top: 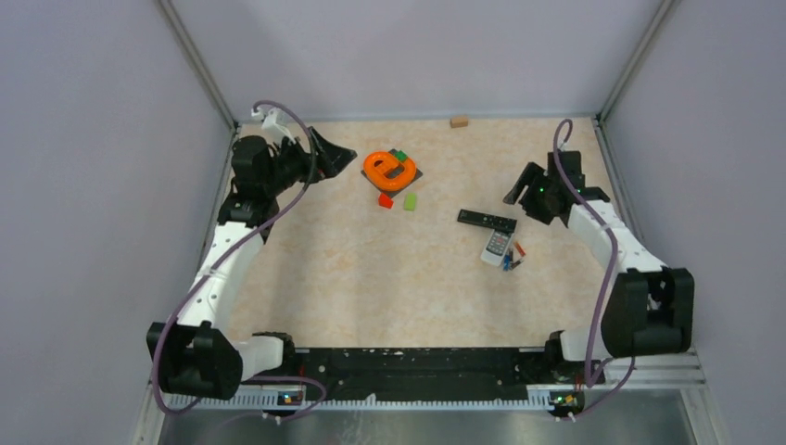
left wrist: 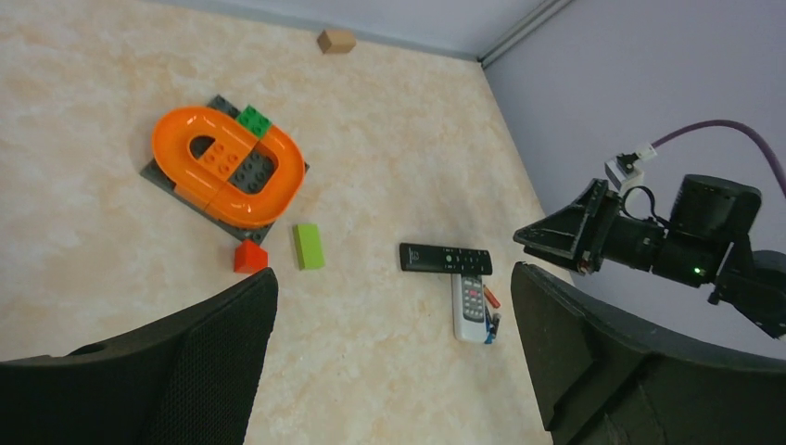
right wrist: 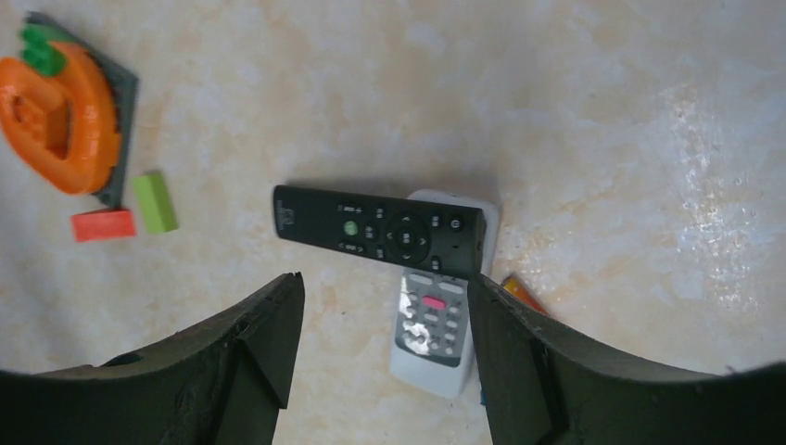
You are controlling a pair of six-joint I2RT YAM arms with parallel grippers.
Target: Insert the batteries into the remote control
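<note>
A black remote [top: 486, 220] lies across the top end of a silver-white remote [top: 496, 247] on the right half of the table. Small batteries [top: 514, 260], orange, blue and dark, lie beside the white remote's right side. My right gripper [top: 518, 195] is above the black remote, its fingers apart with nothing between them; in the right wrist view both remotes [right wrist: 378, 222] show between and beyond the fingertips. My left gripper [top: 342, 153] is raised at the left side, open and empty, away from the remotes.
An orange oval piece on a dark plate [top: 378, 181], a red block [top: 385, 202] and a green block [top: 410, 202] lie at the centre-left. A wooden block [top: 459, 121] sits at the back edge. The front middle of the table is clear.
</note>
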